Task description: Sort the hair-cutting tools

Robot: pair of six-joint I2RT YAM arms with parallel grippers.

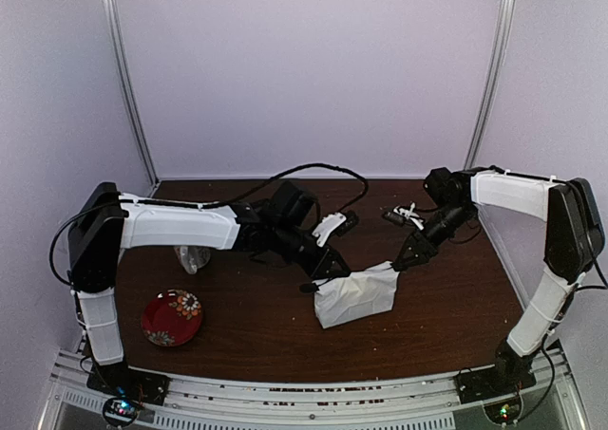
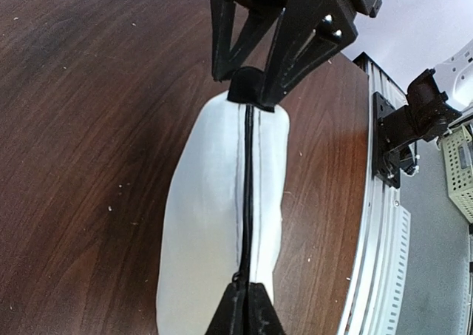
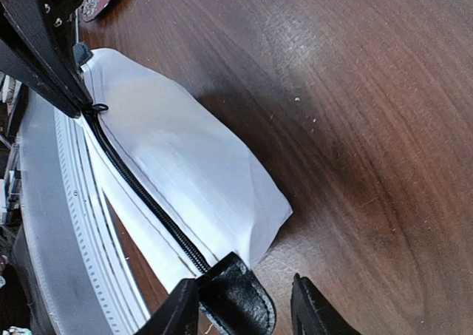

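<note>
A white zip pouch (image 1: 354,300) stands on the table between the two arms, its black zipper (image 3: 150,202) running along the top with no gap showing. My left gripper is shut on the zipper pull (image 3: 96,108) near the pouch's left end. At the opposite end sticks out a black end tab (image 3: 238,296). My right gripper is open, with that tab between its spread fingers. Whether either finger touches it I cannot tell. In the top view the right gripper (image 1: 403,261) sits at the pouch's upper right corner. The pouch's contents are hidden; no loose hair cutting tools show.
A red flowered plate (image 1: 172,318) lies at the front left. Behind it, partly covered by the left arm, is a clear plastic item (image 1: 193,258). Bare table (image 1: 456,321) extends right of the pouch and in front of it.
</note>
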